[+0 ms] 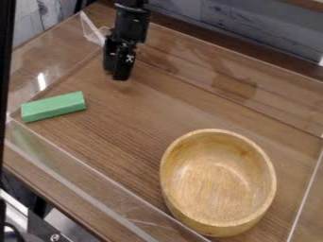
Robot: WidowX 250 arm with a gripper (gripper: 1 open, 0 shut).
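My black gripper [120, 59] hangs low over the back left of the wooden table [151, 113], its fingers open; whether anything lies beneath it is too small to tell. A green block [52, 106] lies flat at the left, below and apart from the gripper. A round pale wooden bowl [217, 178] sits at the front right, well away from the gripper.
Clear panels or edges run along the left and front of the table, and a grey plank wall [240, 28] stands behind it. The middle and right back of the table are bare.
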